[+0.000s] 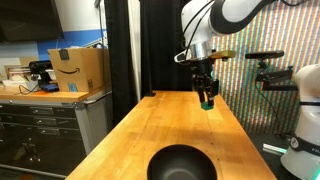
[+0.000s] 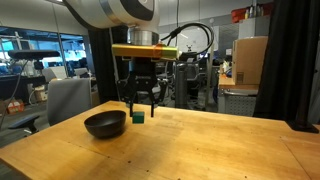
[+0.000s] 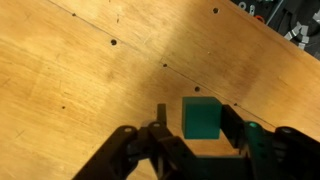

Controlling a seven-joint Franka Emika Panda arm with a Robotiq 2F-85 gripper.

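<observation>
A small green block (image 3: 202, 117) shows in the wrist view between the fingers of my gripper. The fingers stand part open, with a gap between the block and the left finger; on the other side the block lies close to the right finger, and I cannot tell if they touch. In exterior view 1 the block (image 1: 207, 103) appears just below the fingertips, beyond the black bowl (image 1: 181, 163). Exterior view 2 has the block (image 2: 138, 117) to the right of the bowl (image 2: 105, 124). The block is falling through the air, not resting on the table.
The wooden table (image 2: 215, 145) is largely bare around the gripper. Some cables and metal parts (image 3: 295, 25) show at the upper right of the wrist view. A cardboard box (image 1: 78, 70) stands on a cabinet off the table.
</observation>
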